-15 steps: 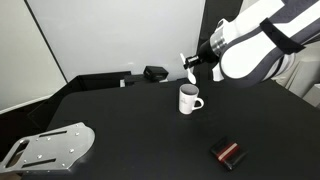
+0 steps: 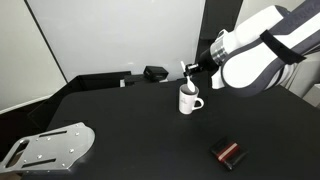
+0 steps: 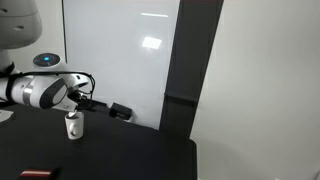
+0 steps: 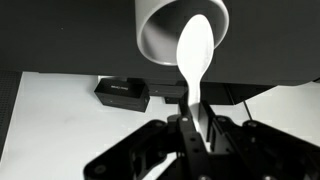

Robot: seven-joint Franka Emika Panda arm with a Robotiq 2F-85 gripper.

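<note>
A white mug [image 2: 187, 104] stands upright on the dark table, its handle toward the right in exterior view 1. My gripper is shut on a white spoon [image 4: 196, 50]. The spoon hangs bowl-down, and its lower end meets the mug's mouth in exterior view 1. From the wrist, the bowl overlaps the opening of the mug [image 4: 149, 35]; how deep it sits is hard to tell. In exterior view 2 the gripper is just above the mug [image 3: 74, 125], where the arm partly obscures the spoon.
A small black box [image 2: 155, 73] stands at the table's back edge, behind the mug. Nearer the front lies a dark item with a reddish stripe [image 2: 229, 152]. A grey metal plate [image 2: 50, 147] occupies the left front. Bare table separates these.
The gripper has come down with the spoon, bringing the spoon's bowl from above the mug to its mouth. The mug has stayed in place.
</note>
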